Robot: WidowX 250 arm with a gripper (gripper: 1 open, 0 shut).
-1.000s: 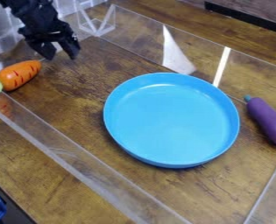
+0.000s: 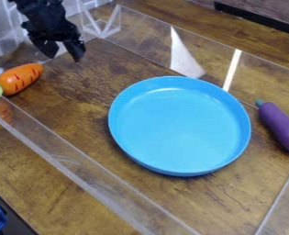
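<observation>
The black gripper (image 2: 57, 44) is at the top left, above the wooden surface near the back corner of the clear-walled area. Its fingers point down and appear apart, with nothing seen between them. An orange toy carrot (image 2: 20, 78) with a green top lies just below and left of it, not touched. A large blue plate (image 2: 179, 124) rests right of centre. A purple toy eggplant (image 2: 279, 127) lies at the far right.
Clear low walls border the wooden surface (image 2: 79, 110), with a white triangular piece and strip behind the plate. The wood between carrot and plate is bare.
The gripper has shifted slightly and turned within the top-left corner over the last second. The carrot, plate and eggplant are unmoved.
</observation>
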